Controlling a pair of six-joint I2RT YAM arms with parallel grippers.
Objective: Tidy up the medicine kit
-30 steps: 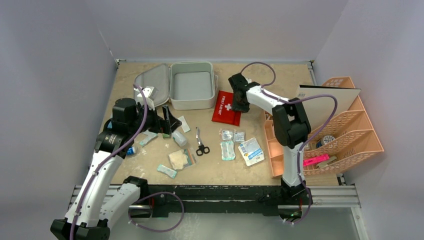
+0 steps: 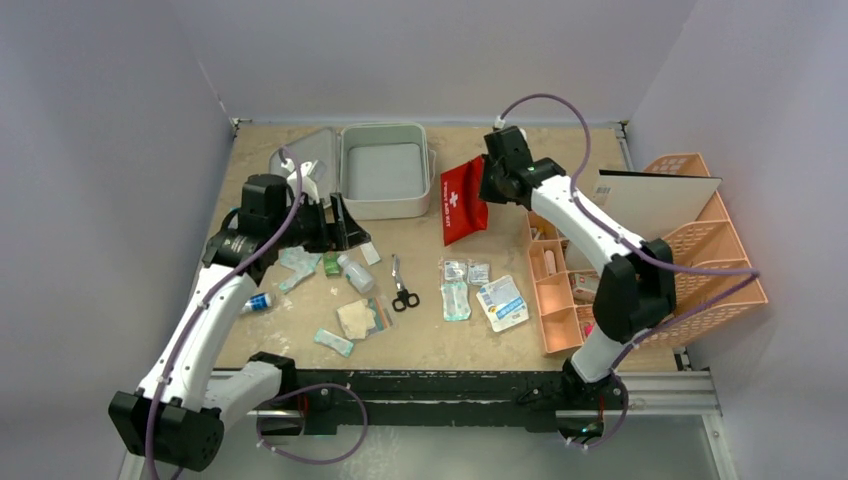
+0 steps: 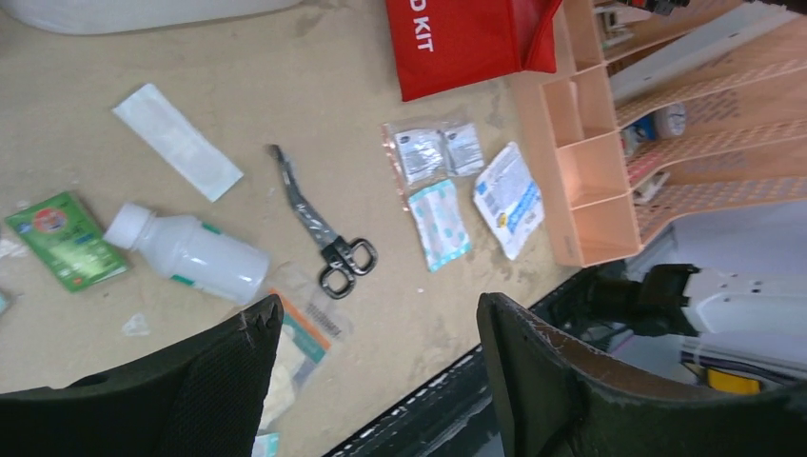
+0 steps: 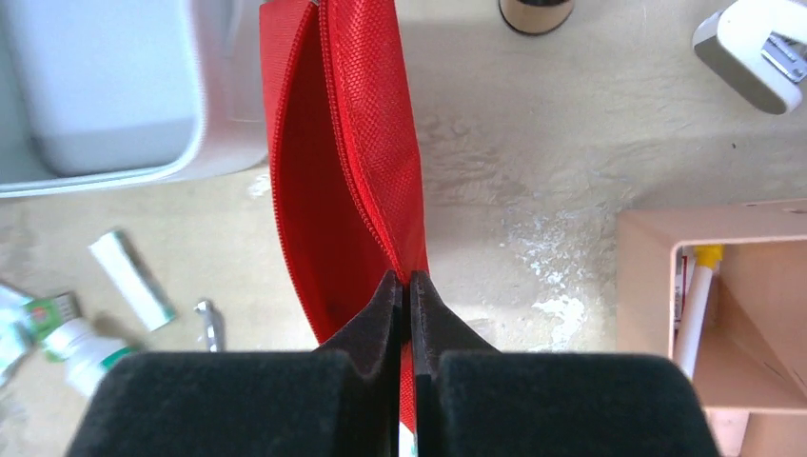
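A red first aid pouch (image 2: pixel 463 205) hangs from my right gripper, which is shut on its edge; in the right wrist view the fabric stands folded between the fingertips. To the pouch's left is the open grey case (image 2: pixel 383 208), empty inside. My left gripper is open over the loose supplies, nothing between its fingers. Below it lie scissors (image 3: pixel 309 214), a white bottle (image 3: pixel 195 252), a green packet (image 3: pixel 67 240), a white strip (image 3: pixel 179 141) and a bag of gloves (image 2: pixel 357 319). Small sachets (image 3: pixel 436 152) and a white packet (image 3: pixel 511 200) lie further right.
A peach organizer (image 2: pixel 553 301) with several compartments fills the right side, partly covered by my right arm. A blue and white roll (image 2: pixel 257 302) lies at far left. Right of the case, the back of the table is mostly clear.
The right gripper has closed on the pouch and lifted it, moving slightly right and tilting the pouch upright. My left arm has shifted a little to the right.
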